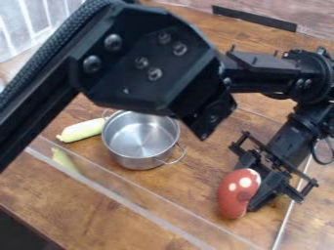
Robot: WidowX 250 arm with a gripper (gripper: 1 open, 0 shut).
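Observation:
My gripper (pixel 261 181) is low over the wooden table at the lower right, shut on a red mushroom toy (pixel 237 195) with white spots, which sits at or just above the tabletop. A steel pot (pixel 141 139) with side handles stands left of the gripper. The large black arm crosses the upper view and hides much of the table behind it.
A yellow-white corn cob (pixel 81 129) lies left of the pot, beside a pale yellow-green strip (pixel 65 161). The wooden table (pixel 117 210) is clear along the front. A white rack or railing (pixel 26 29) is at the back left.

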